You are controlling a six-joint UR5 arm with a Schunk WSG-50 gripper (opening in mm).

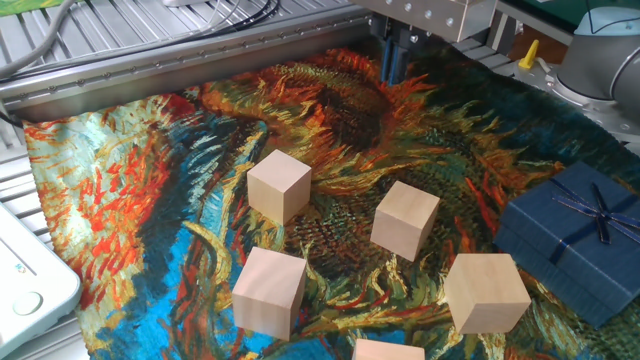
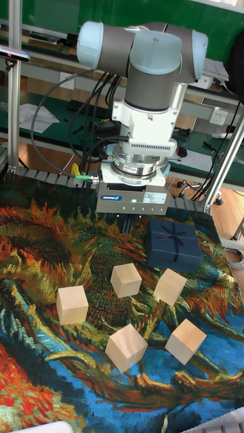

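Observation:
Several plain wooden cubes lie apart from one another on a painted cloth. In exterior view 2 there is a far-left cube (image 1: 279, 187), a middle cube (image 1: 405, 221), a near-left cube (image 1: 270, 294) and a right cube (image 1: 487, 293). One more cube (image 1: 390, 351) is cut off by the bottom edge; exterior view 3 shows that cube (image 2: 186, 342) whole. My gripper (image 1: 394, 68) hangs at the far side of the cloth, behind the cubes and clear of them. Its dark fingers (image 2: 122, 225) stand close together, with nothing visible between them.
A dark blue ribboned box (image 1: 545, 225) sits right of the cubes. A metal rail (image 1: 200, 75) borders the far edge, and a white device (image 1: 30, 285) stands at the left. Open cloth (image 1: 110, 190) stretches left of the cubes.

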